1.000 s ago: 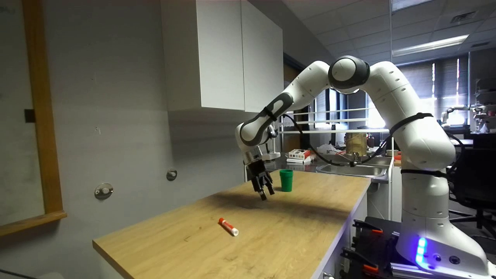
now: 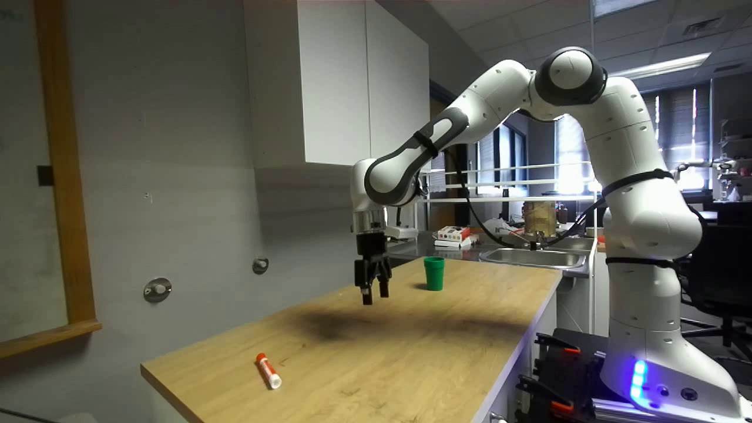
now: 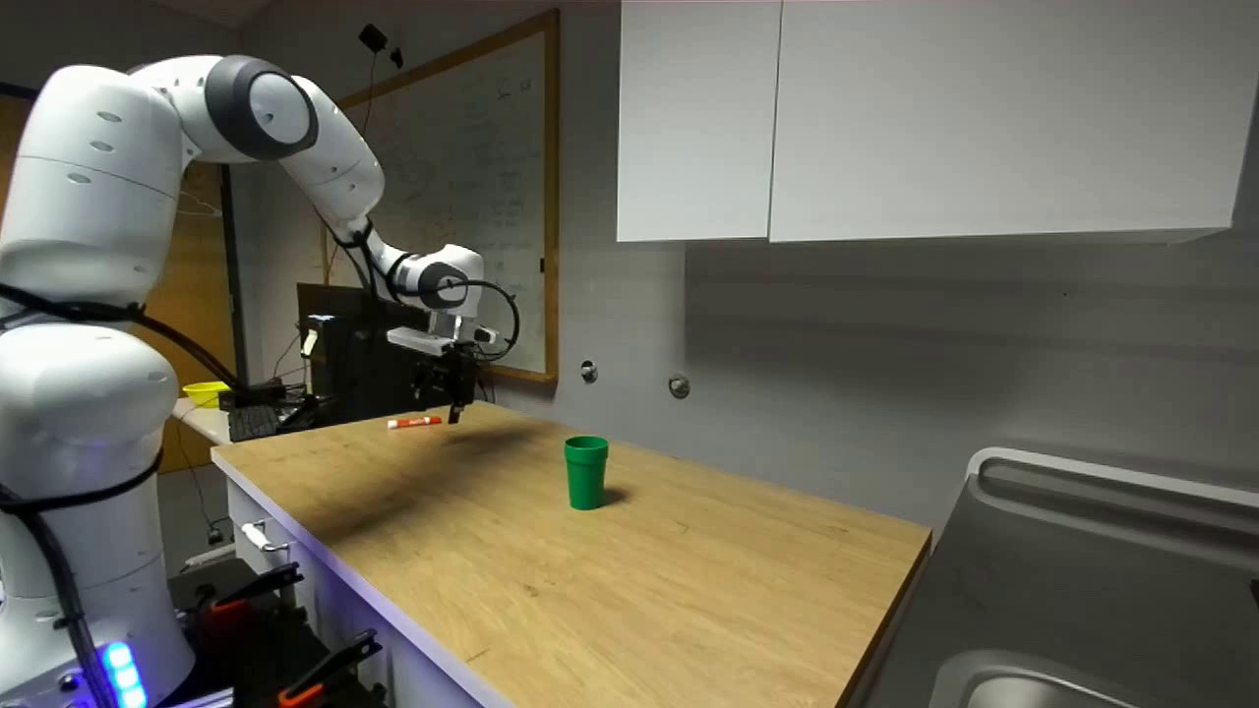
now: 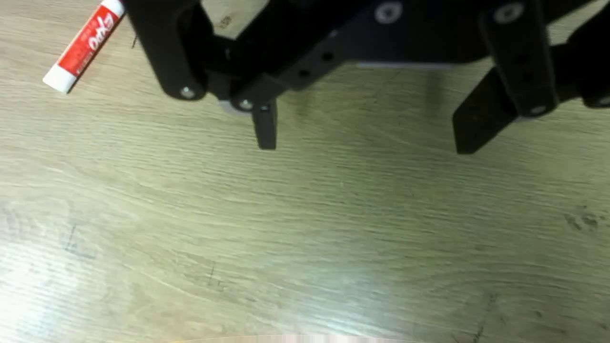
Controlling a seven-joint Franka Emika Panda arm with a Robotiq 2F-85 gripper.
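A red and white marker [image 2: 268, 371] lies on the wooden counter toward its near left end. It shows at the upper left of the wrist view as a red barrel [image 4: 86, 45] with EXPO lettering. Farther along the counter stands an upright green cup [image 2: 434, 274], also plain in exterior view 2 [image 3: 585, 472]. My gripper [image 2: 375, 296] hangs above the counter between cup and marker, pointing down. In the wrist view the fingers of my gripper are wide apart, with bare wood below and nothing between them.
The wooden counter [image 3: 708, 566] is mostly clear. White cabinets [image 3: 1003, 118] hang on the wall above. A sink [image 2: 533, 258] and small boxes [image 2: 453, 235] lie beyond the counter's far end.
The marker has shifted along the counter toward the near left end. My gripper has moved left, away from the cup, and turned from tilted to nearly vertical. The cup has not moved.
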